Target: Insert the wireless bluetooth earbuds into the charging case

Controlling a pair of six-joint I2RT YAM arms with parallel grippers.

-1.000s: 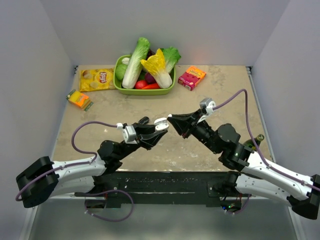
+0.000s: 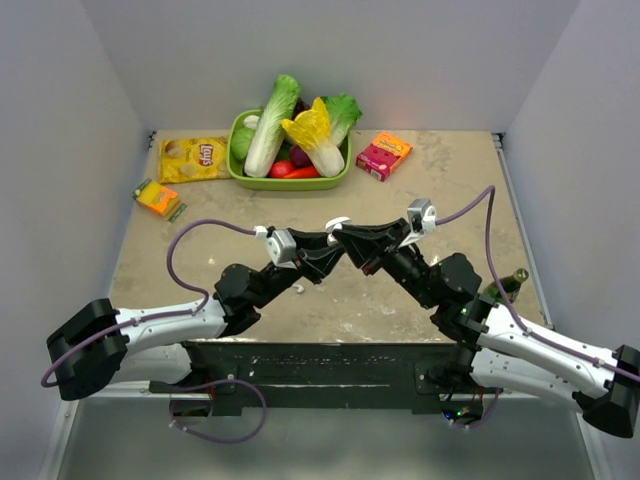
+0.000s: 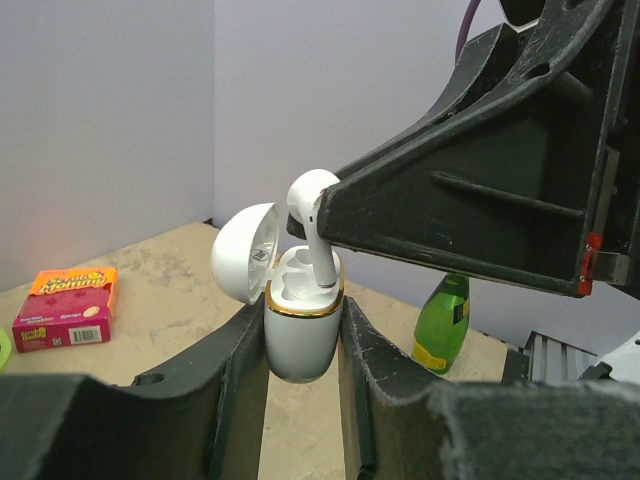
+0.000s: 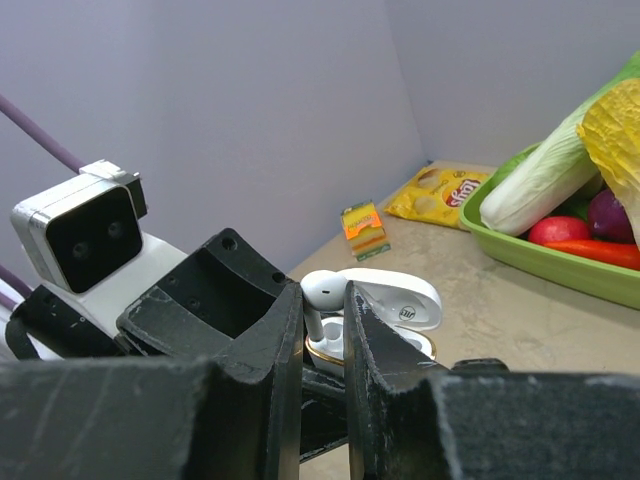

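Gripped upright in my left gripper is the white charging case (image 3: 302, 345), gold band round its rim and lid (image 3: 245, 252) swung open. My right gripper is shut on a white earbud (image 4: 324, 289), held by its head with the stem pointing down. In the left wrist view the earbud's stem (image 3: 322, 255) reaches to the case's top at one side; whether its tip is inside the slot I cannot tell. A second small white piece (image 2: 299, 289), perhaps the other earbud, lies on the table below the left gripper.
Behind the arms stand a green vegetable basket (image 2: 300, 184), a yellow chip bag (image 2: 194, 160) and a pink-orange box (image 2: 384, 156). A small yellow box (image 2: 158, 198) lies at left, a green bottle at right. The table between is mostly clear.
My left gripper has moved right and slightly up in the top view, bringing the case beneath the earbud. The right arm has barely shifted. The white piece on the table came into view.
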